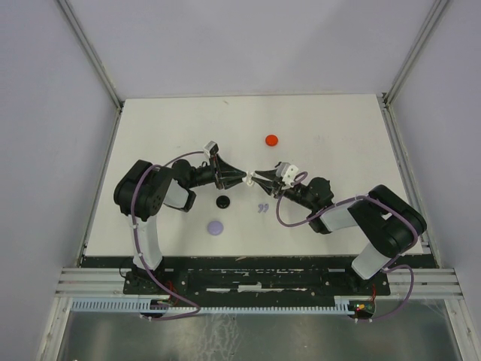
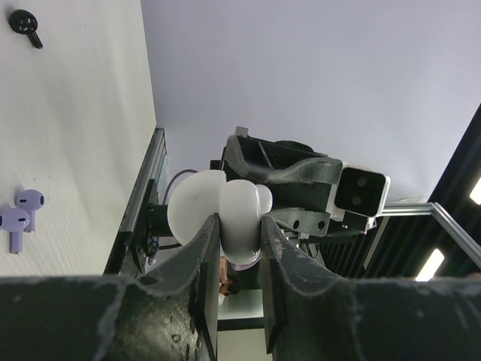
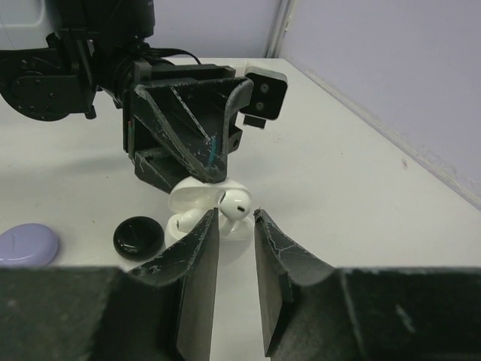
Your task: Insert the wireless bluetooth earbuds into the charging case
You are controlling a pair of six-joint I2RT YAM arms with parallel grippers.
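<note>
A white charging case, lid up, is between the two grippers near the table's middle. In the left wrist view my left gripper is shut on it, the white lid showing behind. In the right wrist view my right gripper has its fingertips slightly apart at a white earbud at the case opening; whether it grips it is unclear. The other gripper stands behind the case there.
A red disc lies behind the grippers, a black disc and lavender disc in front to the left. Two lavender earbuds lie below the case. The table's back is mostly clear.
</note>
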